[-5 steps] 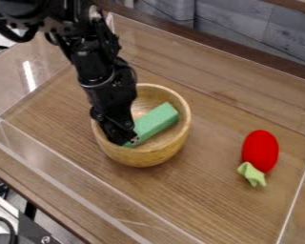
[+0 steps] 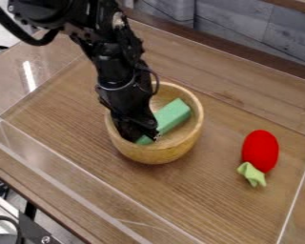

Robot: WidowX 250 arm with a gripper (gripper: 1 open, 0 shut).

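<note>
A wooden bowl (image 2: 179,145) sits near the middle of the table, holding a green block (image 2: 173,114) that lies tilted inside it. My black gripper (image 2: 137,128) reaches down into the left part of the bowl, its tips at or just inside the near-left rim. The dark fingers overlap, so I cannot see clearly how they stand or whether anything is between them.
A red object with a pale green top (image 2: 259,155), like a toy vegetable, lies on the right of the wooden table. The back and left of the table are clear; a grey wall runs behind.
The bowl with the green block has shifted slightly right, and my gripper and arm have moved a little the same way. The red object is unmoved.
</note>
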